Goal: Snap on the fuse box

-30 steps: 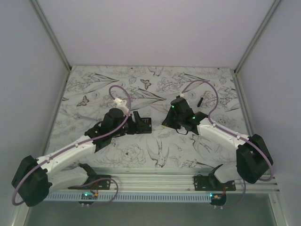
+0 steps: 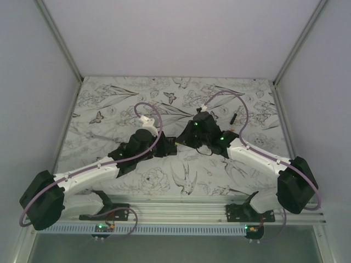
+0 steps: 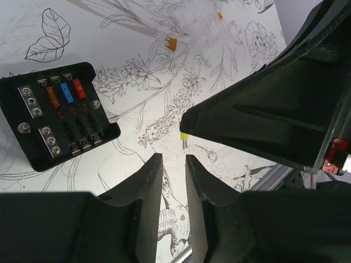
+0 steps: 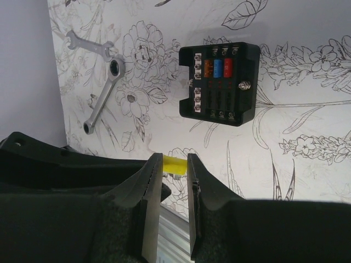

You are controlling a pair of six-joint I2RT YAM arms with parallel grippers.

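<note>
The black fuse box (image 4: 216, 96) lies on the patterned surface, holding orange, blue and red fuses in its upper row, with empty slots below. My right gripper is shut on a yellow fuse, whose metal prongs show beyond my right gripper in the left wrist view. My left gripper hangs beside the fuse box (image 3: 60, 112), close to my right one; its fingertips stand slightly apart, with nothing visible between them.
Two wrenches (image 4: 103, 93) lie beside the fuse box. A small orange piece (image 3: 172, 44) and a clear bag (image 3: 203, 19) lie nearby. A dark rod (image 2: 233, 118) rests at the right. The back area is clear.
My right gripper has moved left toward the fuse box with the yellow fuse. My left gripper has shifted slightly right and down in the top view, so the two are closer together.
</note>
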